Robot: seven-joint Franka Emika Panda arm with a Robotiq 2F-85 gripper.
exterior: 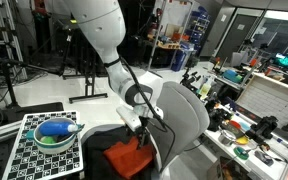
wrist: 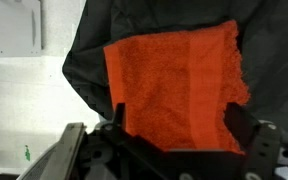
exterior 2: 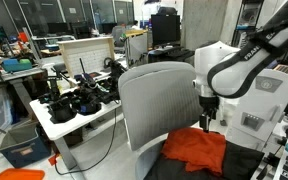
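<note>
An orange-red cloth (exterior: 130, 157) lies spread over a dark covering on the seat of a grey chair (exterior: 181, 115). My open gripper (exterior: 151, 127) hangs above that cloth, pointing down, with nothing between its fingers. In the wrist view the cloth (wrist: 174, 85) fills the middle, its far edge folded and uneven. The gripper shows at the bottom of that view, its two fingers wide apart. Exterior view 2 has the cloth (exterior 2: 195, 149) below the gripper (exterior 2: 212, 119), with a small gap between them.
The chair's tall backrest (exterior 2: 167, 103) rises close beside the arm. A white grid-topped surface (exterior: 42, 148) holds a bowl (exterior: 55, 132) with a blue thing in it. Benches crowded with black items (exterior 2: 80, 97) stand behind the chair.
</note>
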